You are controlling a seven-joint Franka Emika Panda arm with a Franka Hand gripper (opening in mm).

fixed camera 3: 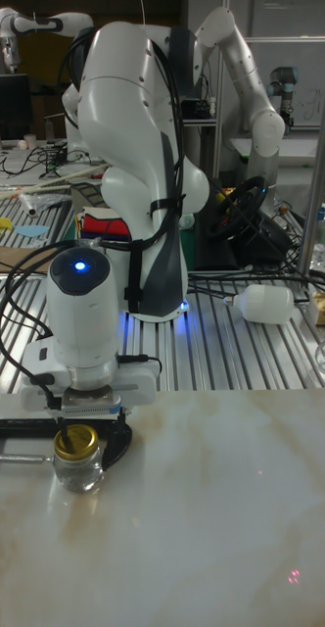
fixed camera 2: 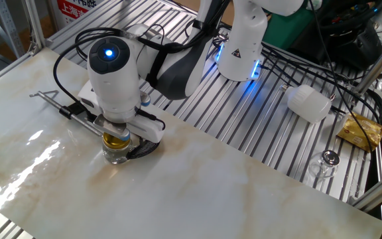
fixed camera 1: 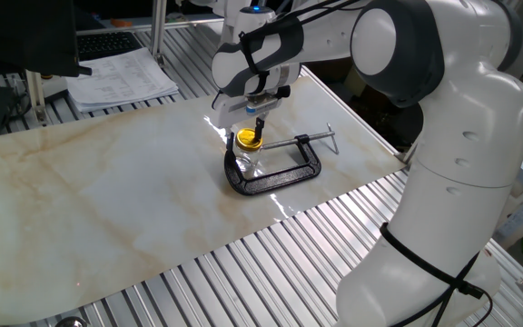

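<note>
A small glass jar with a yellow-gold lid (fixed camera 1: pixel 249 139) stands upright on the marbled tabletop; its lid (fixed camera 3: pixel 77 441) shows clearly from the front. Beside the jar lies a black C-clamp (fixed camera 1: pixel 278 180) with a silver screw bar, its frame passing close by the glass. Pointing down over the jar, my gripper (fixed camera 1: pixel 245 136) is open, its two dark fingers spread at lid height. In the third exterior view one finger overlaps the lid while the other stands off to the right. Whether either finger touches the lid cannot be told.
Papers (fixed camera 1: pixel 123 80) lie on the slatted bench beyond the tabletop. A white bulb-shaped object (fixed camera 2: pixel 308 103), a yellow packet (fixed camera 2: pixel 361 131) and a small clear glass item (fixed camera 2: pixel 324 163) rest on the slats. Much of the marbled tabletop (fixed camera 1: pixel 89 209) is clear.
</note>
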